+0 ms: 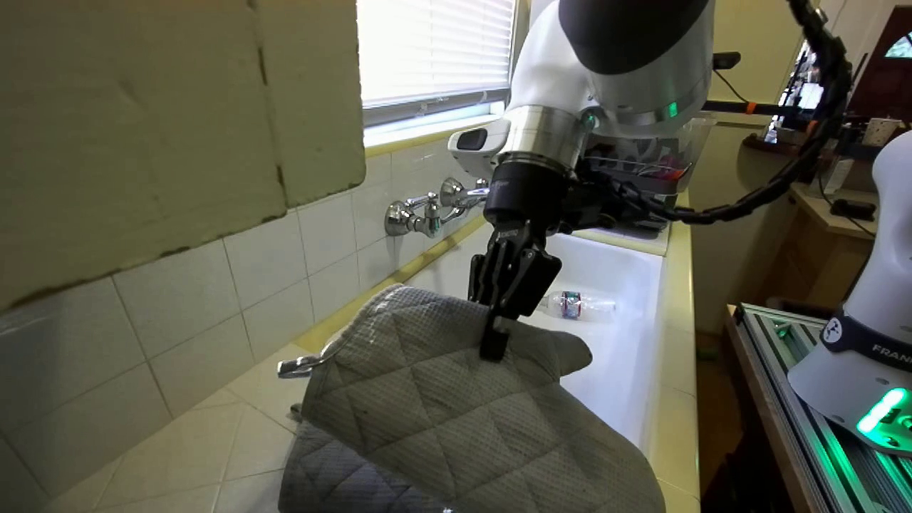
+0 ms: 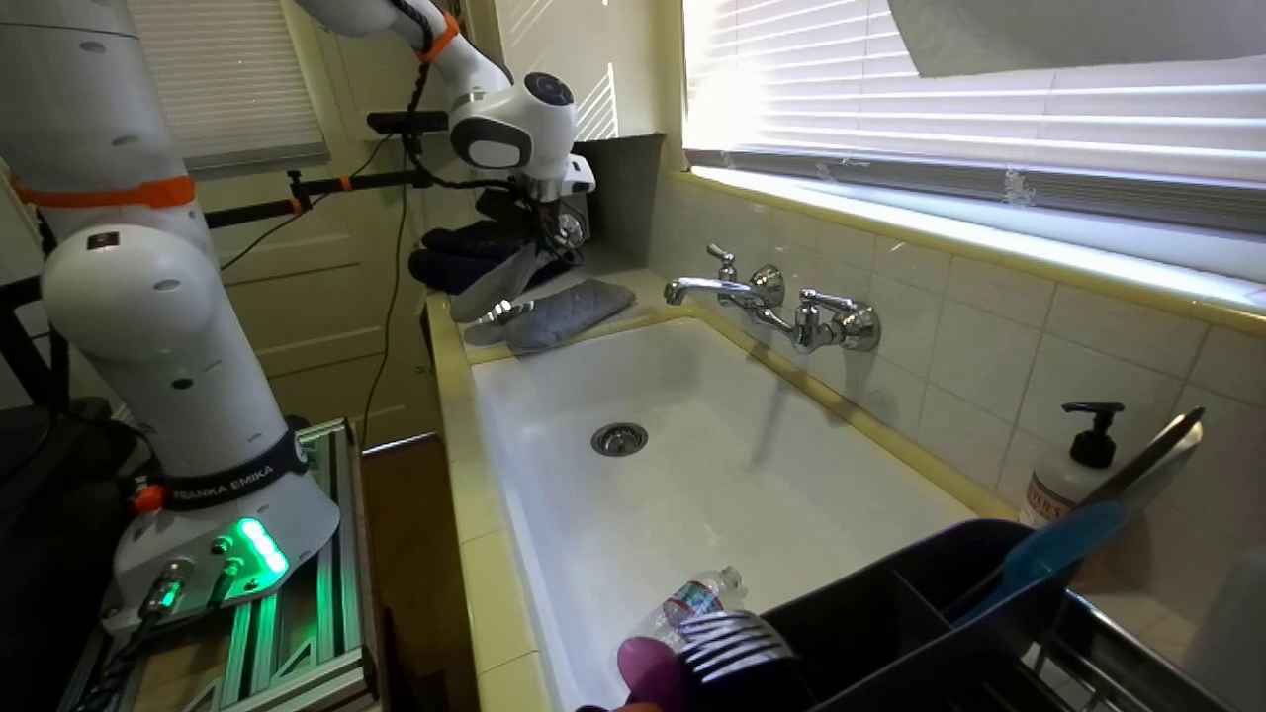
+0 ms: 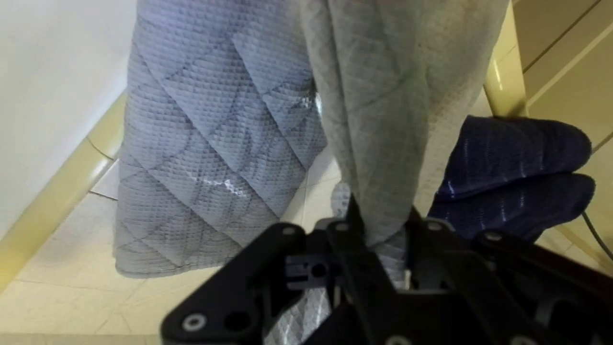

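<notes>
A grey quilted oven mitt point(image 1: 453, 385) hangs from my gripper point(image 1: 494, 335), which is shut on a fold of its fabric. From the wrist, the pinched grey cloth point(image 3: 376, 126) rises between the gripper's point(image 3: 382, 224) fingers. Another grey quilted mitt point(image 3: 212, 172) lies on the counter below, overlapping the sink's edge in the second exterior view, where that mitt point(image 2: 570, 314) shows beside the held one point(image 2: 493, 285). My fingertips are hidden in that view.
Dark blue mitts point(image 3: 505, 172) lie on the counter beside the grey ones. The white sink point(image 2: 712, 439) holds a plastic bottle point(image 2: 694, 597). A chrome faucet point(image 2: 771, 297) juts from the tiled wall. A black dish rack point(image 2: 902, 617) stands at the sink's near end.
</notes>
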